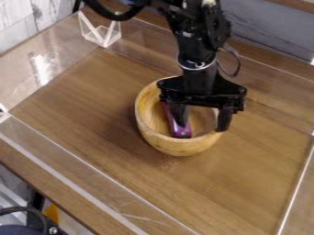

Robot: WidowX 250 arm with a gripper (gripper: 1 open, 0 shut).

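A wooden bowl (164, 139) sits in the middle of the table, with a purple elongated object (181, 128) lying inside it. My black gripper (200, 116) reaches down from above into the bowl, open, its left finger over the purple object and the other at the bowl's right rim; the gripper hides much of that object and the back of the bowl.
The wooden table (86, 119) is clear around the bowl. Clear panels run along the left and right edges. A clear acrylic stand (101, 29) stands at the back left, and cables lie at the lower left.
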